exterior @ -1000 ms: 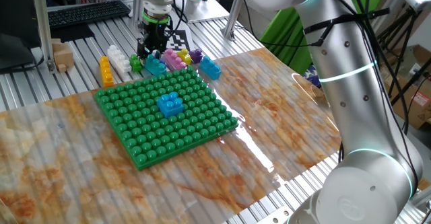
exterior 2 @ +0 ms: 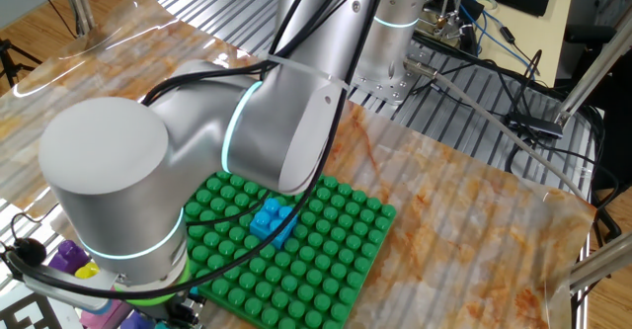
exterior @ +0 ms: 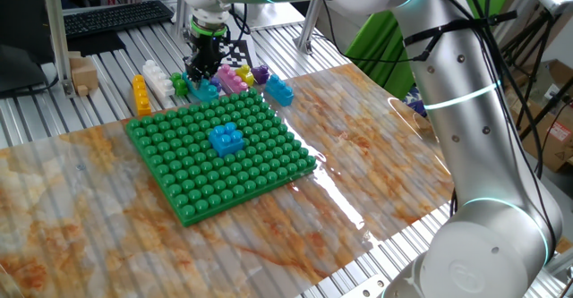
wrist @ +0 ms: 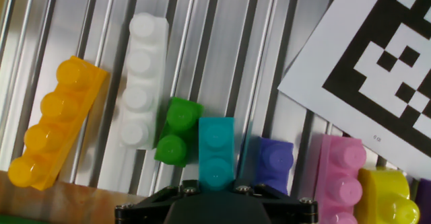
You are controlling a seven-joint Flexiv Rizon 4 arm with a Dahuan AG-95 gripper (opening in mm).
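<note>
In the wrist view, a teal brick stands upright in the picture, centred between the dark fingers of my gripper. The fingers lie close against both its sides, and the fingers look shut on it. Its near end is hidden by the gripper. In exterior view 1, my gripper is low over the brick row at the back edge of the green baseplate. A blue brick sits on that plate near its middle. Close beside the teal brick lie a green brick and a blue-violet brick.
An orange brick and a white brick lie to the left in the wrist view. Pink and yellow bricks lie to the right, near a printed marker sheet. The marbled table sheet around the plate is clear.
My gripper has shifted a little to the right in exterior view 1 and now stands slightly differently over the row. More teal shows beneath it. The baseplate and its blue brick have not moved.
</note>
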